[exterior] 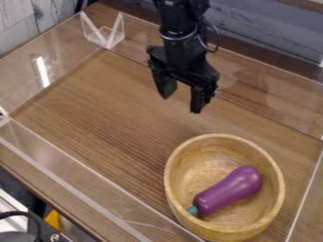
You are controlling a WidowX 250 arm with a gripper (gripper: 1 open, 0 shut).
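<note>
The black robot gripper (184, 83) hangs over the upper middle of the wooden table, open, pointing down, with nothing visible between its fingers. In the lower right a tan bowl (222, 151) holds a purple eggplant (232, 191), lying diagonally with its green tip toward the lower left. The gripper is above and behind the bowl, apart from it.
The wooden table (89, 123) is largely clear at left and centre. A clear plastic or wire object (104, 28) stands at the back left edge. Raised edges border the table at the back.
</note>
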